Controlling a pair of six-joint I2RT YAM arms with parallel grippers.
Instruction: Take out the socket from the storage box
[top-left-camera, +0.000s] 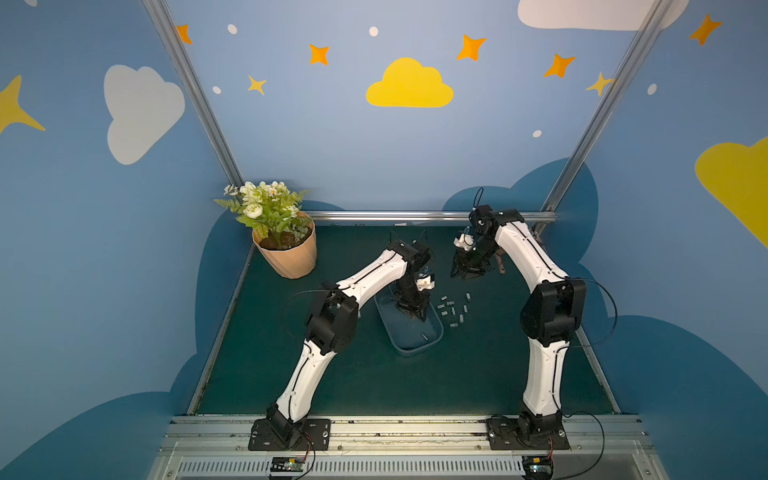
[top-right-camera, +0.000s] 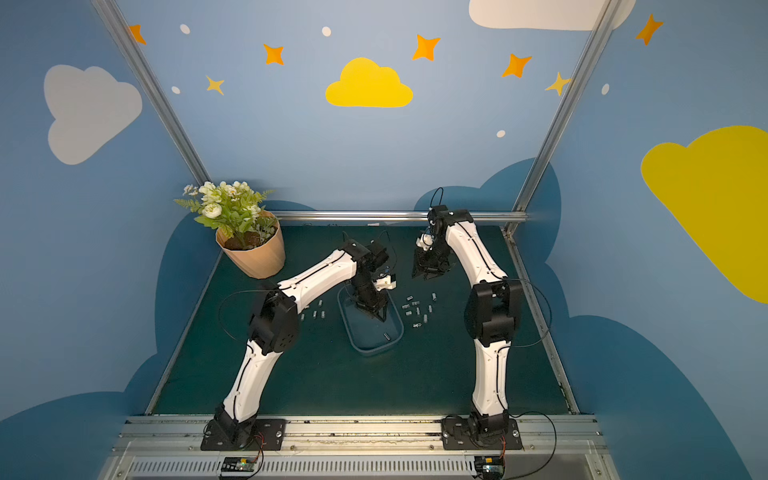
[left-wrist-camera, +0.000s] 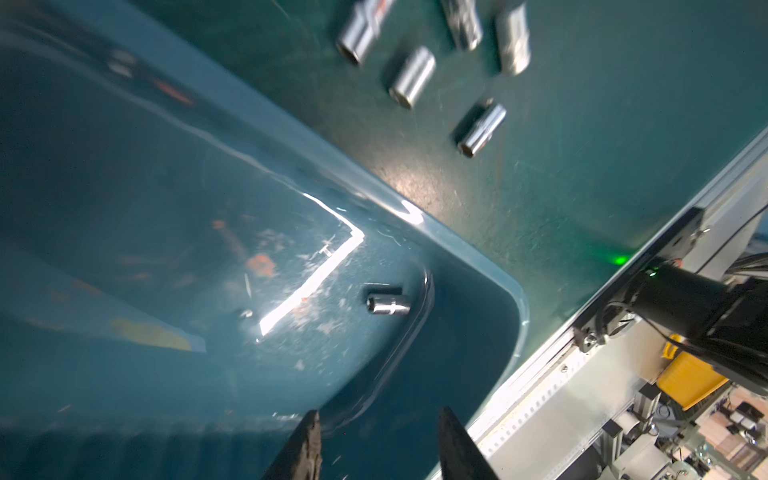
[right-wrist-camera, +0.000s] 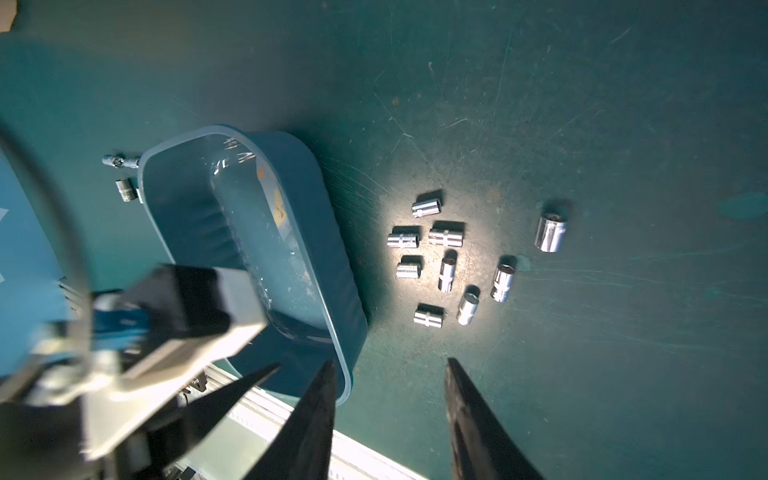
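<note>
A grey-blue storage box (top-left-camera: 396, 337) stands mid-table with one chrome socket (left-wrist-camera: 388, 304) lying on its floor near a corner, also visible in the top right view (top-right-camera: 386, 336). My left gripper is open over the box, nothing between its fingers. My right gripper is raised right of and behind the box, its fingers apart with nothing between them. Several loose sockets (right-wrist-camera: 446, 273) lie on the table to the right of the box.
More sockets (top-right-camera: 314, 313) lie left of the box. A potted plant (top-left-camera: 284, 260) stands at the back left. The table's front and right (top-right-camera: 512, 368) have bare room.
</note>
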